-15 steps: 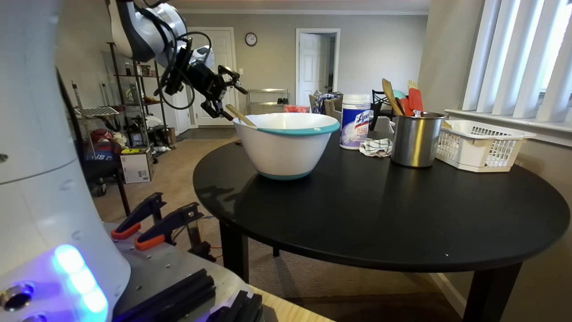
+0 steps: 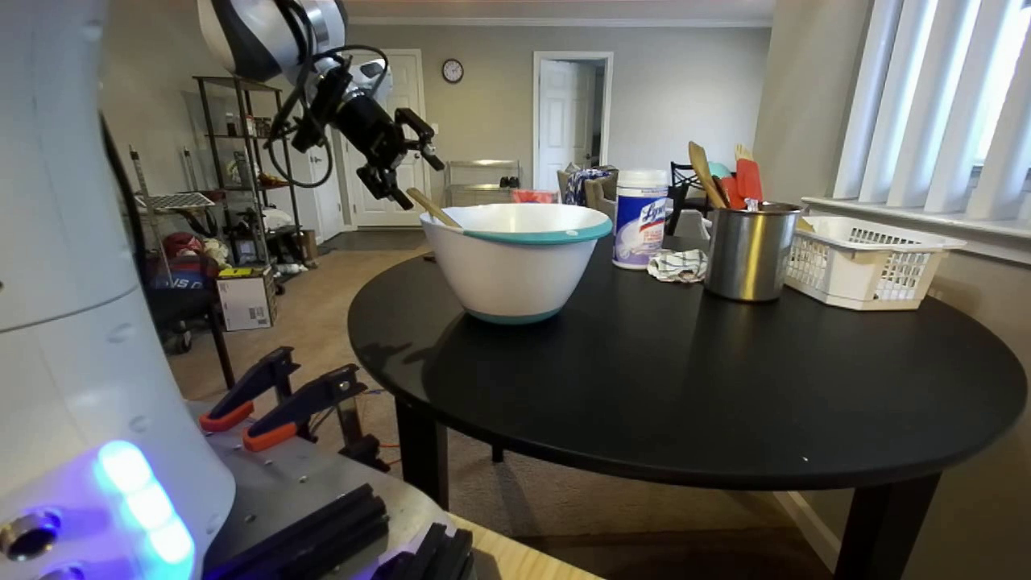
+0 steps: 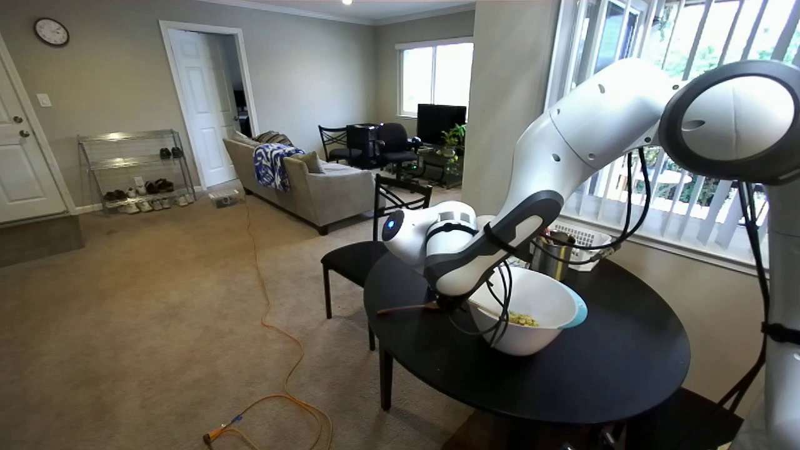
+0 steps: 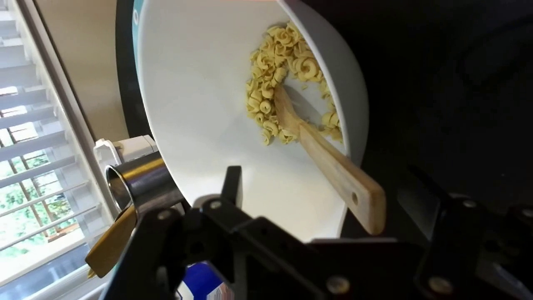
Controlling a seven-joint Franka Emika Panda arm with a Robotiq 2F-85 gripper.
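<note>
A large white bowl (image 2: 517, 261) with a teal rim stands on the black round table, holding curly yellow pasta (image 4: 270, 75). The wooden spoon (image 4: 334, 170) rests in it, its flat end among the pasta and its handle leaning out over the rim. My gripper (image 2: 420, 182) is open beside the handle's upper end, just above the bowl's rim. In the wrist view the handle end appears between the two spread fingers, nearer the right one; contact cannot be made out. In exterior view 2 the arm hides the gripper.
On the table stand a Lysol wipes tub (image 2: 639, 221), a folded cloth (image 2: 677, 266), a steel pot (image 2: 751, 253) of utensils and a white basket (image 2: 860, 261). The table's front and right are clear. A chair (image 3: 356, 259) stands at the table's edge.
In exterior view 1 my gripper has turned slightly, its lower finger shifting a little left and up by the spoon handle. Bowl and spoon look unmoved.
</note>
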